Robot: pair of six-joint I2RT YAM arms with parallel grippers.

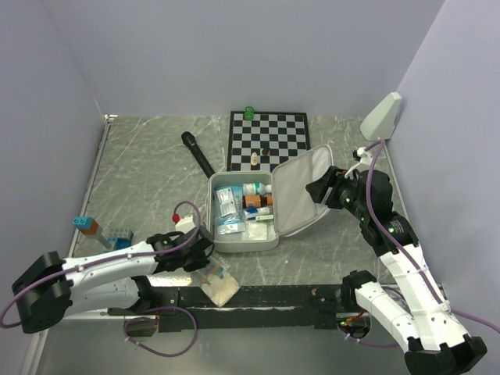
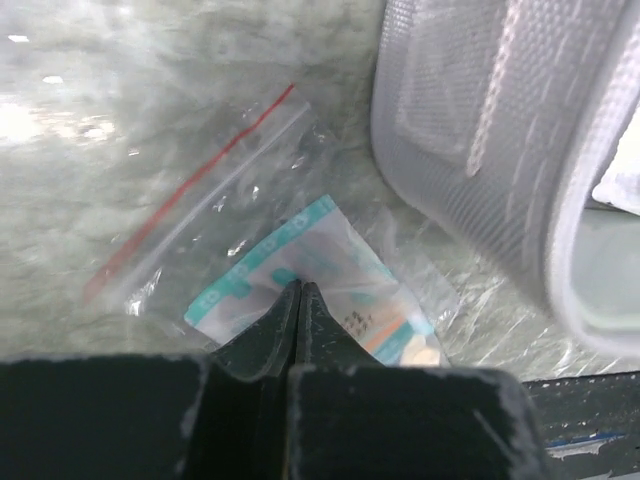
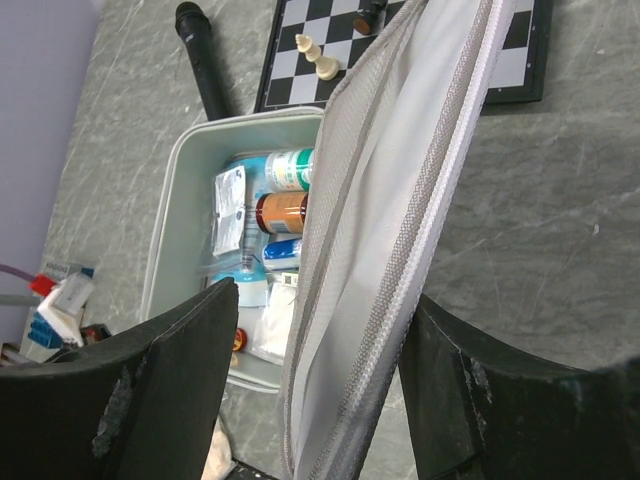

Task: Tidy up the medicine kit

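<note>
The open medicine kit in the middle holds bottles, a blue tube and packets; its lid leans out to the right. A clear zip bag with small contents lies outside, left-front of the kit. My left gripper is shut, its tips on the bag's printed packet; whether it pinches plastic is unclear. My right gripper is at the lid's edge, fingers either side of it, part open, the lid between them.
A chessboard with pieces is behind the kit, a black microphone back left, blue blocks and a tall piece at the left. The table's dark front edge is just below the bag.
</note>
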